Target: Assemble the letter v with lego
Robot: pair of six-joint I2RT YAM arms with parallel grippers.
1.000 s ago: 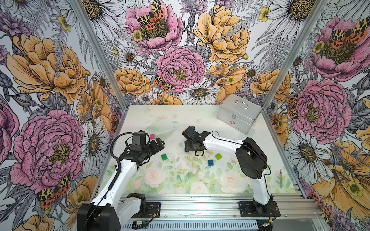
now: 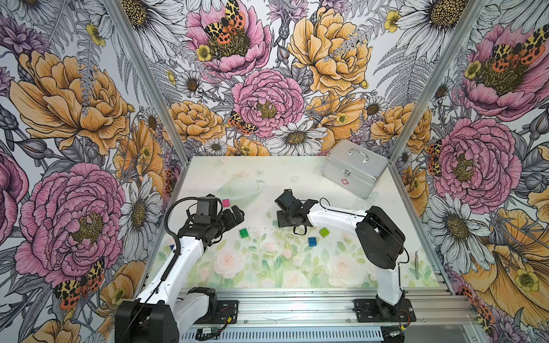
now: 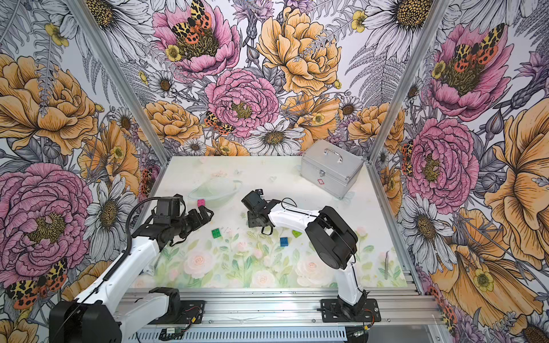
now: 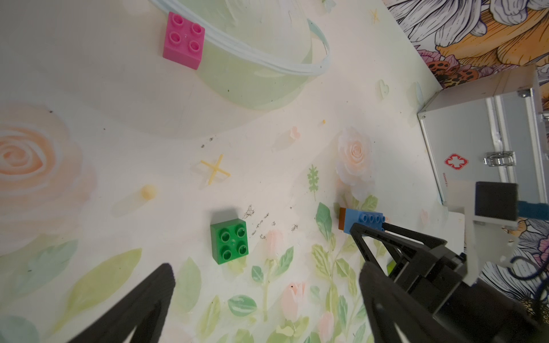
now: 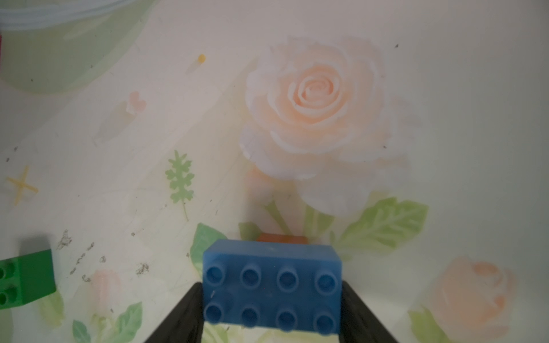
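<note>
A blue brick with two rows of studs (image 5: 268,281) is pinched between the fingers of my right gripper. An orange-brown piece (image 5: 284,237) shows along its far lower side; whether that touches the table I cannot tell. From the left wrist view, the same orange-brown piece (image 4: 342,218) sits against the blue brick's end. My left gripper is open and empty above the table, its blurred fingers wide apart. Ahead of it lies a green brick (image 4: 229,240), studs up, and farther off a pink brick (image 4: 184,41).
A second blue brick (image 2: 312,241) and a lime brick (image 2: 324,232) lie close together right of centre. A silver case (image 2: 352,169) fills the back right corner. Tweezers (image 2: 417,265) rest near the right edge. The back middle of the table is bare.
My right gripper has shifted slightly to the right and toward the front, its arm bending with it. The left arm and the loose bricks look unmoved.
</note>
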